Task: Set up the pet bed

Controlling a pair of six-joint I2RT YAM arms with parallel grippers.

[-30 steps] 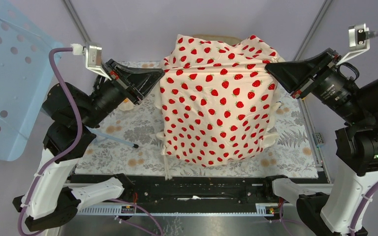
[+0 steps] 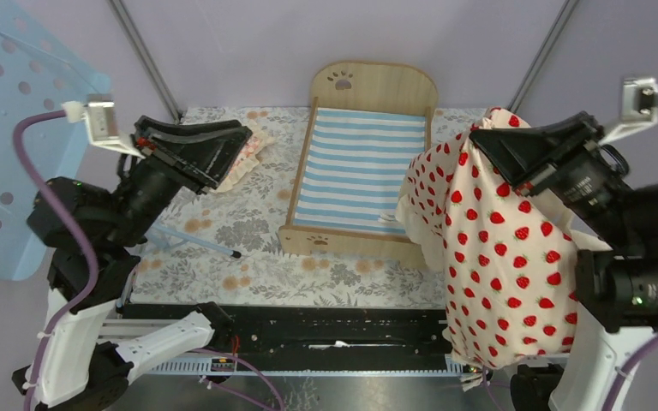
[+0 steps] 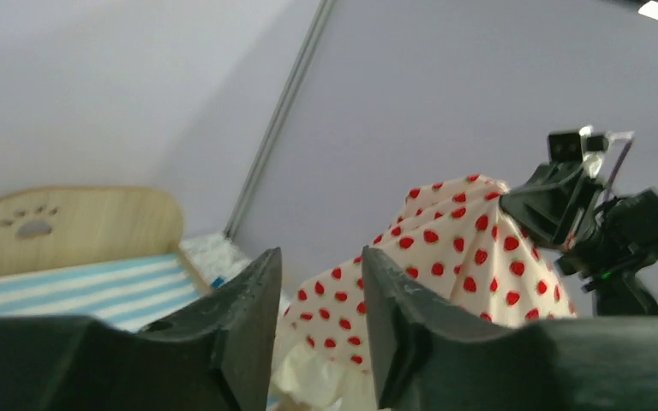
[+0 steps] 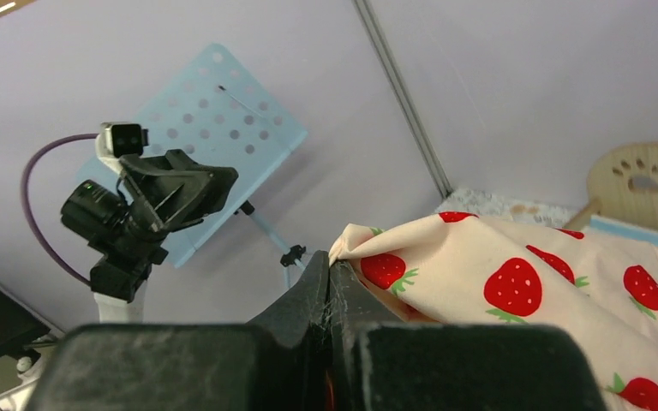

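Observation:
The strawberry cloth (image 2: 505,282) hangs from my right gripper (image 2: 488,145), which is shut on a pinched fold of it, as the right wrist view (image 4: 330,282) shows. It drapes down over the right side of the work area. The wooden pet bed (image 2: 368,77) stands at the centre back with a blue-striped mat (image 2: 355,163) inside, its lower right corner hidden by the cloth. My left gripper (image 2: 223,171) is up at the left, apart from the cloth, with its fingers open and nothing seen between them in the blurred left wrist view (image 3: 321,282).
A small pale patterned cloth (image 2: 248,158) lies left of the bed, partly behind my left arm. A light-blue perforated panel (image 2: 17,171) on a stand is at the far left. The floral mat (image 2: 326,278) is bare in front of the bed.
The cloth, earlier spread between both grippers over the bed, has left my left gripper and swung right with my right one, uncovering the bed. My left arm moved left and lower.

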